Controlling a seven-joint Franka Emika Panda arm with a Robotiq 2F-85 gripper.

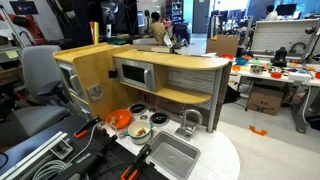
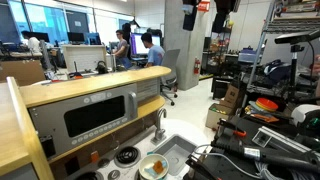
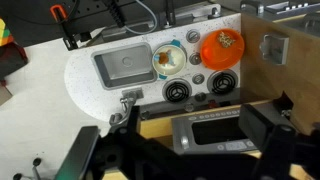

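In the wrist view my gripper hangs high over a toy-kitchen counter, its dark fingers wide apart with the microwave and wooden shelf unit visible in the gap. A pale bowl [image 3: 168, 60] with an orange-brown piece inside sits between the sink and the burners. An orange plate [image 3: 222, 48] holding some small bits lies at the far right of the countertop. The grey sink [image 3: 122, 66] looks empty, with a faucet [image 3: 128, 98] at its edge. In exterior view 2 the same bowl [image 2: 153, 168] is near the bottom edge.
Black burners [image 3: 221, 82] flank the bowl and plate. A silver microwave [image 2: 98, 117] stands in a wooden shelf unit [image 1: 180, 62] behind the counter. A wooden cabinet [image 1: 90, 78] closes off the left side. Cables and dark equipment lie at the counter's near side.
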